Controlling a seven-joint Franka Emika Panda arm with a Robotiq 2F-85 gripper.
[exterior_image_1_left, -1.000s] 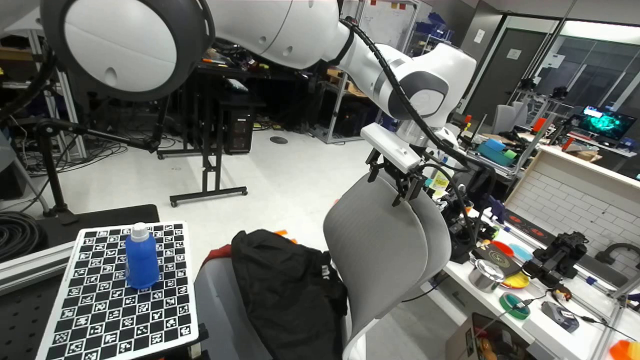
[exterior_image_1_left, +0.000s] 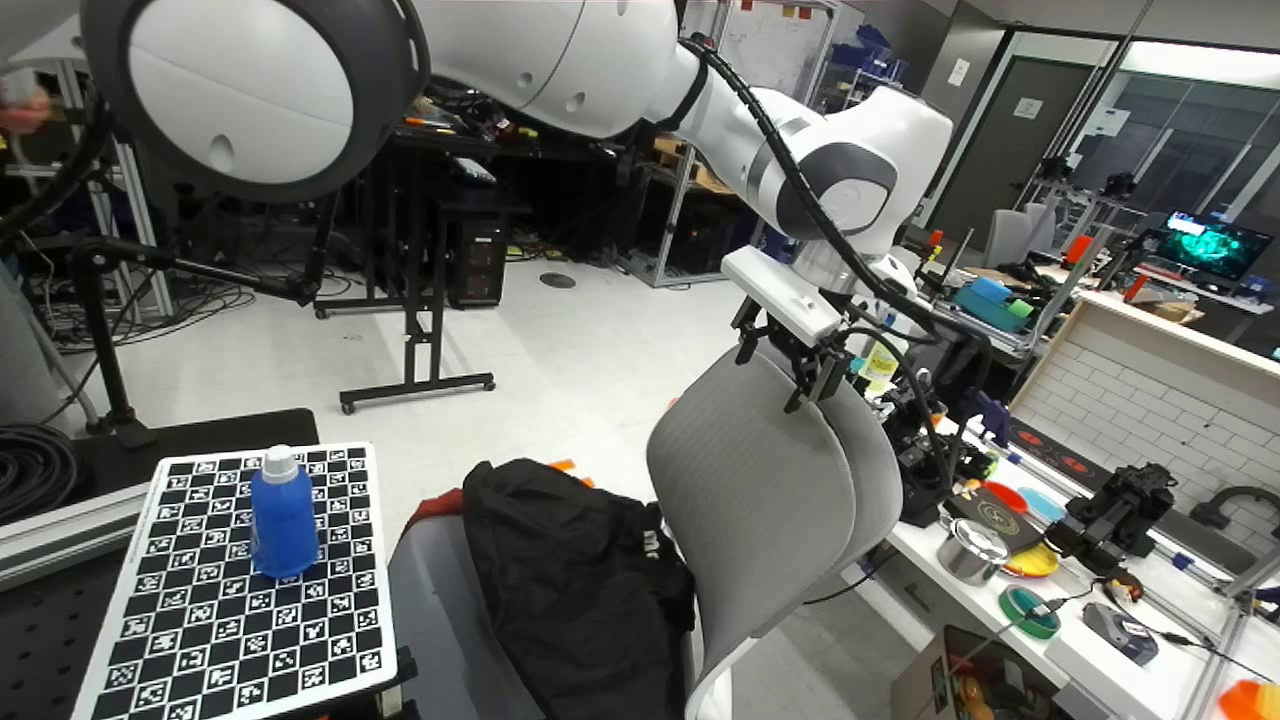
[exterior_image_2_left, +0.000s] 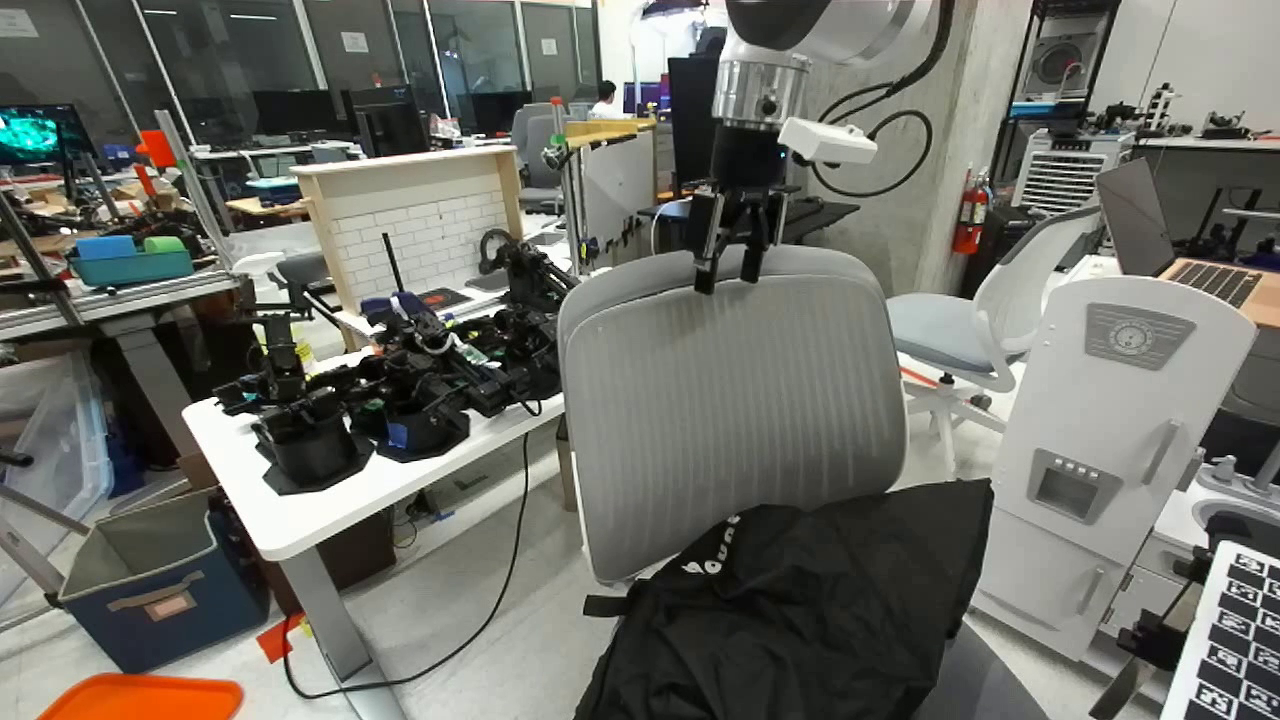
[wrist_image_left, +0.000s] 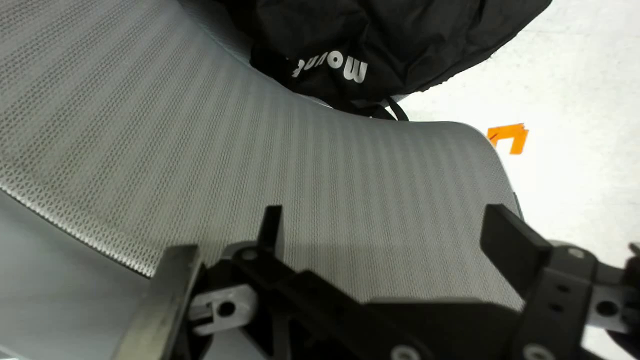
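Note:
My gripper is open over the grey mesh chair back (wrist_image_left: 360, 180), and only the backrest shows between its fingers in the wrist view. In the second exterior view the gripper (exterior_image_2_left: 728, 286) points down at the top edge of the backrest (exterior_image_2_left: 732, 396); whether it touches cannot be told. A black bag or garment (exterior_image_1_left: 576, 576) with white lettering lies on the seat in front of the backrest. Off to the left in the first exterior view, a blue bottle (exterior_image_1_left: 284, 522) with a white cap stands upright on a checkered marker board (exterior_image_1_left: 180, 612).
A white table (exterior_image_2_left: 300, 504) carrying black robot arms (exterior_image_2_left: 408, 396) stands beside the chair. A white toy fridge (exterior_image_2_left: 1104, 468) is on its other side. Open floor (exterior_image_1_left: 576, 348) lies behind the chair in the first exterior view.
The arm, chair, black cloth and bottle look unmoved. At the far left edge, a person's hand and grey clothing have come into view.

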